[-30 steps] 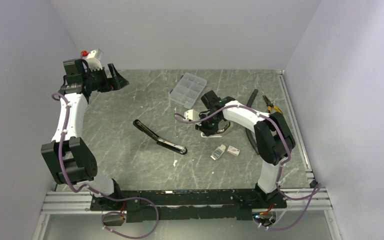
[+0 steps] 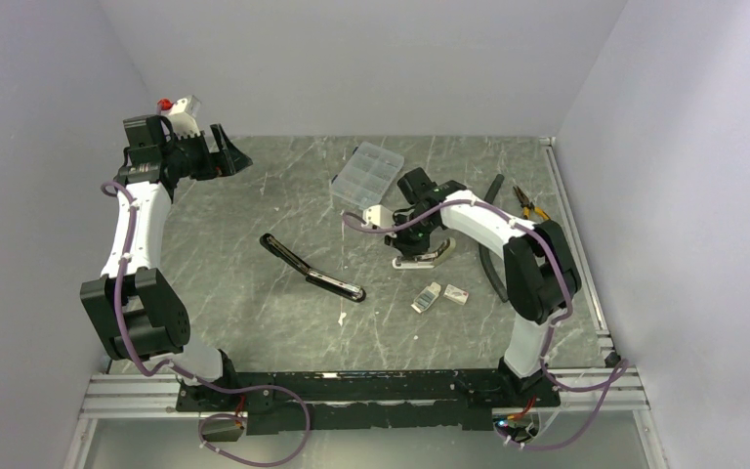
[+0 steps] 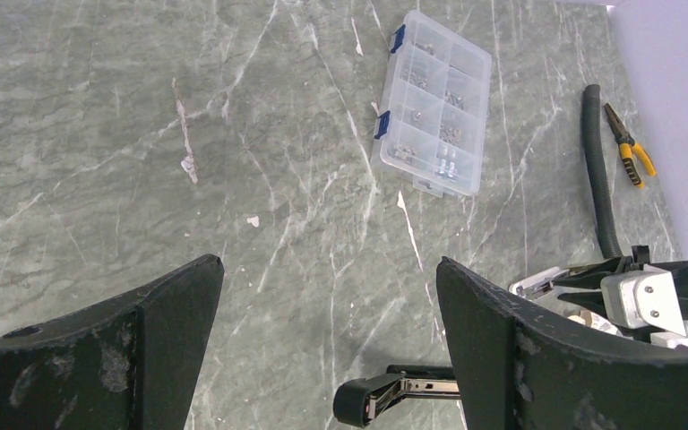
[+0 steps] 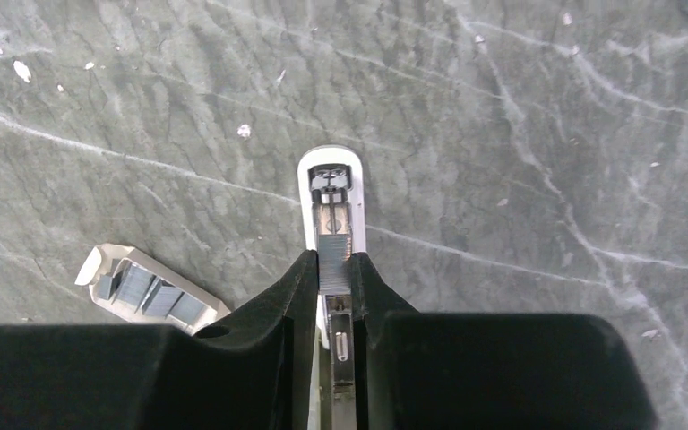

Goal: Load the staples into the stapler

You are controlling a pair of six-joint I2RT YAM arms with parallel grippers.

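Note:
A small white-based stapler (image 4: 306, 193) lies with its channel uncovered in the right wrist view. A grey staple strip (image 4: 332, 262) sits along that channel. My right gripper is low over it, one fingertip on each side of the strip and only a narrow gap between them; whether they press on it I cannot tell. In the top view, that arm partly covers the stapler (image 2: 412, 263). Beside it lies an opened pack of staples (image 4: 150, 288). My left gripper stands open and empty, high at the far left.
A long black stapler (image 2: 312, 272) lies unfolded at the middle left. A small white box (image 2: 456, 294) sits near the staple pack. The clear compartment case (image 2: 367, 174) is behind, while a black tube (image 2: 491, 269) and pliers (image 2: 524, 201) lie at right. The left table area is otherwise clear.
My right gripper has shifted slightly to the right along the white stapler, uncovering more of its base in the top view. The left arm and the loose objects have stayed put.

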